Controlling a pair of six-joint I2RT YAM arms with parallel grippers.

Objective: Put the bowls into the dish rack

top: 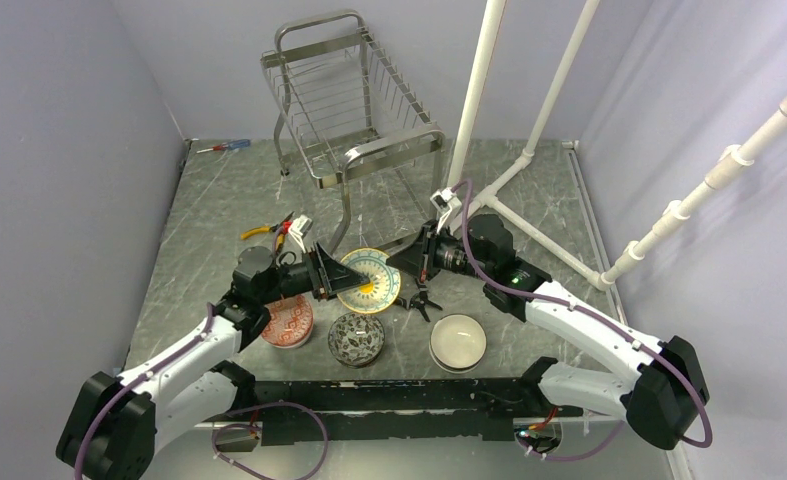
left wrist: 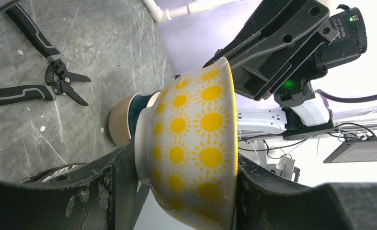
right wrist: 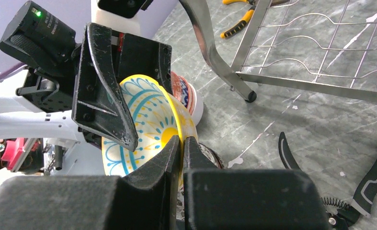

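Observation:
A yellow-rimmed bowl with sun pattern (top: 367, 295) hangs between both grippers. My left gripper (top: 349, 275) is shut on it; in the left wrist view the bowl (left wrist: 191, 143) fills the space between the fingers. My right gripper (top: 401, 262) grips its opposite rim, seen edge-on between the fingers in the right wrist view. The steel dish rack (top: 339, 100) stands behind. Red-patterned bowls (top: 287, 328), dark-patterned bowls (top: 355, 342) and cream bowls (top: 457, 342) sit along the front.
Black pliers (top: 419, 305) lie below my right gripper, and yellow pliers (top: 254, 232) lie left of the rack. A white pipe frame (top: 549, 240) bounds the right side. The left rear floor is mostly clear.

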